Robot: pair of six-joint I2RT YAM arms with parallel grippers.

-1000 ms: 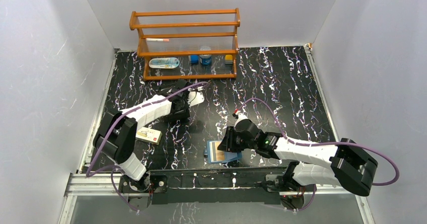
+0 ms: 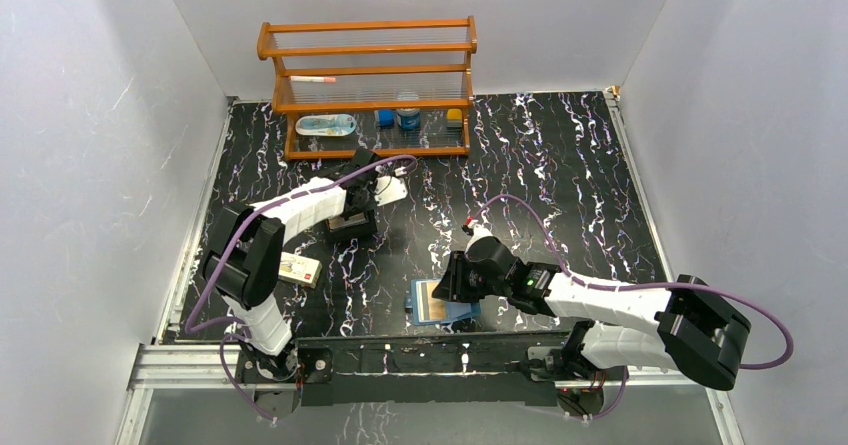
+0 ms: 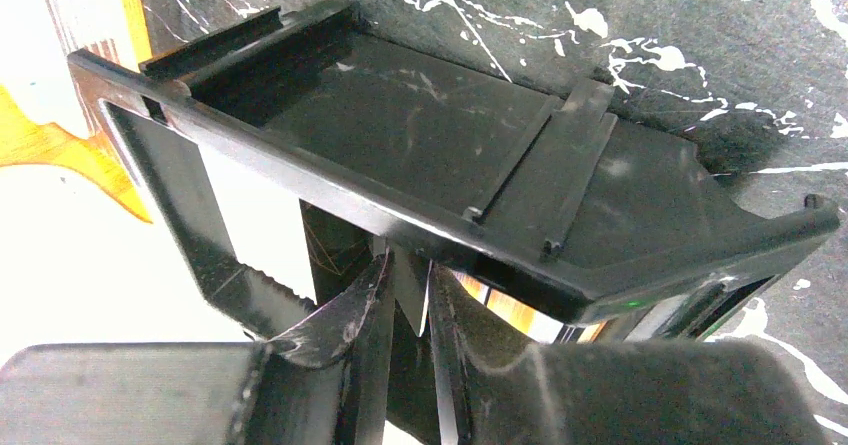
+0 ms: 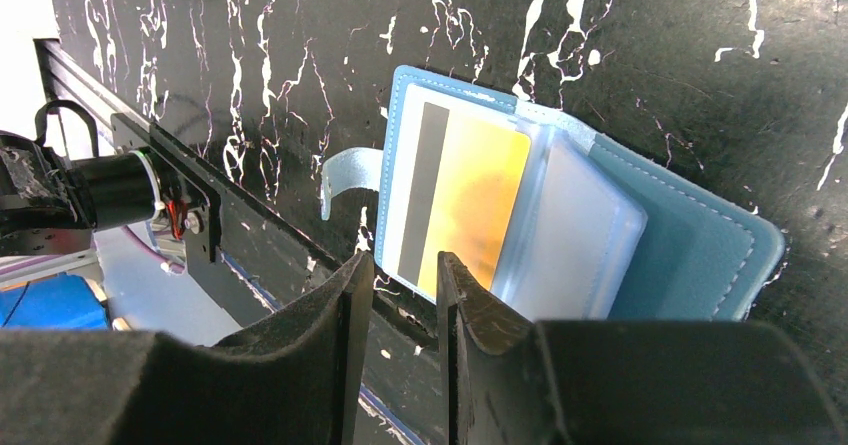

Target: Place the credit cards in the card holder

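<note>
The light-blue card holder (image 4: 700,225) lies spread open at the table's front. A card with a black stripe and yellow panel (image 4: 475,205) shows flat in it, beside a raised translucent sleeve (image 4: 580,240). My right gripper hovers over the holder, part open, nothing visible between its fingers. At the left, a black organizer box (image 3: 400,105) has white and orange cards (image 3: 515,310) in its slots. My left gripper has its fingertips at this box, narrowly apart. A thin grey card-like piece (image 3: 408,290) shows between them; whether they touch it is unclear.
A wooden rack (image 2: 370,105) with small items stands at the back. A pale box (image 2: 300,269) lies under the left arm, and a white piece (image 2: 390,190) lies beside the left gripper. The right half of the table is largely clear.
The left arm has shifted slightly toward the right and back, its gripper staying over the black box. The right arm and the card holder look unmoved.
</note>
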